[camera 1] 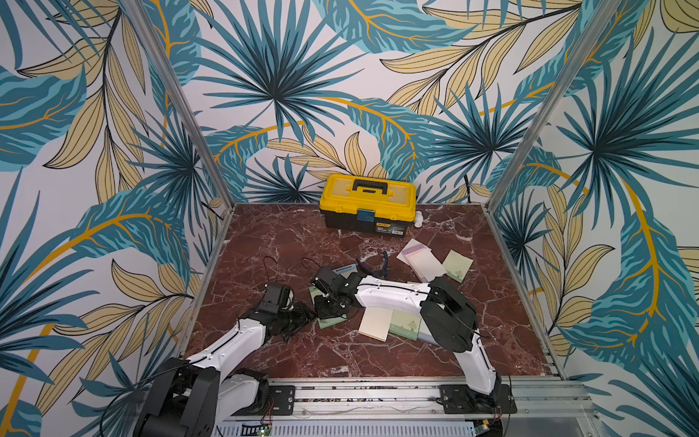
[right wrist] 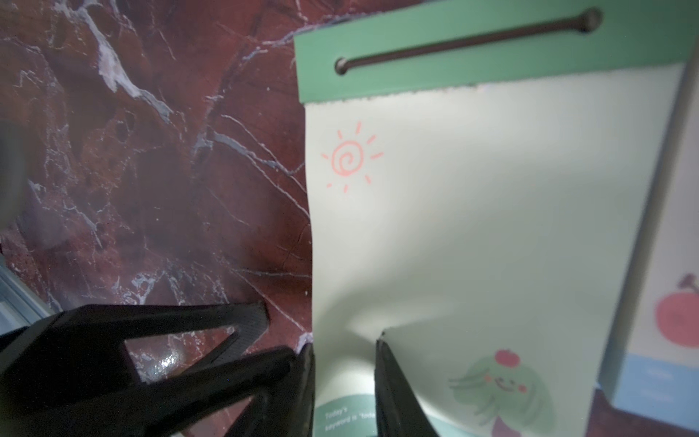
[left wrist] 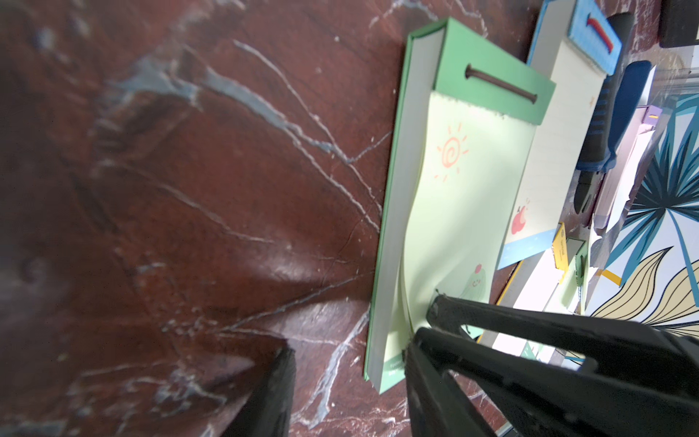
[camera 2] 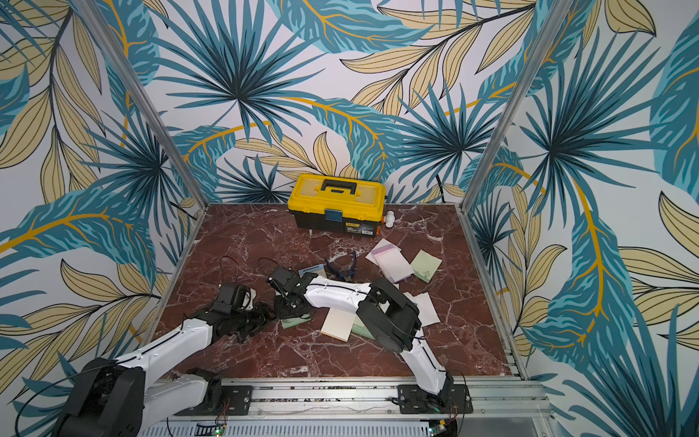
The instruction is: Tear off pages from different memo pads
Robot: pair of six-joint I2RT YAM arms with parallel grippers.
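Observation:
A green memo pad (left wrist: 466, 182) with sun and tree drawings lies on the marble table (left wrist: 182, 255). My right gripper (camera 1: 320, 306) is over this pad; in the right wrist view its dark fingers are at the top page (right wrist: 473, 218), which bends slightly there. It looks shut on the page, though the grip is partly hidden. My left gripper is at the pad's near end, its fingers apart and part open. A blue-topped pad (left wrist: 542, 167) with an apple lies beside the green one.
A yellow toolbox (camera 1: 367, 204) stands at the back. Pliers (camera 2: 340, 269) and several loose pads, including a pink one (camera 2: 393, 262), lie to the right. The table's left part is clear.

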